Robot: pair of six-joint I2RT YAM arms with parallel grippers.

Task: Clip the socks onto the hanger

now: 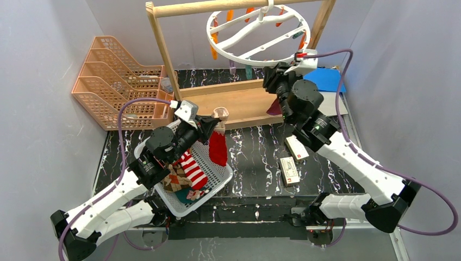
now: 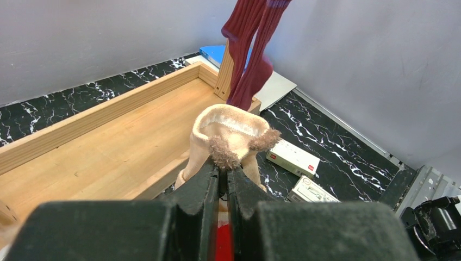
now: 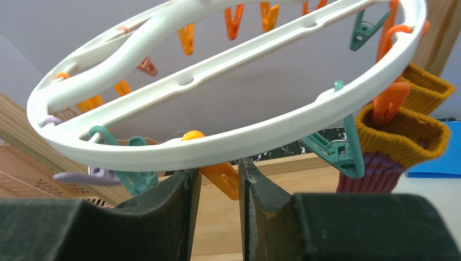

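A red sock [image 1: 218, 148] with a cream top hangs from my left gripper [image 1: 216, 120], which is shut on it. In the left wrist view, the cream cuff [image 2: 225, 122] opens upward above the fingertips, with brown fuzzy tufts. The white round hanger [image 1: 257, 57] hangs from the wooden bar, ringed with coloured clips. At its near rim, my right gripper is shut on an orange clip [image 3: 222, 178]. Maroon socks with mustard cuffs [image 3: 405, 129] hang from the rim to its right; an orange clip [image 3: 389, 101] is at one cuff.
A grey basket [image 1: 222, 176] with several socks stands below the left arm. A tiered orange rack [image 1: 111, 81] is at the back left. Two small boxes [image 1: 289, 171] lie on the dark marble table, whose front middle is clear.
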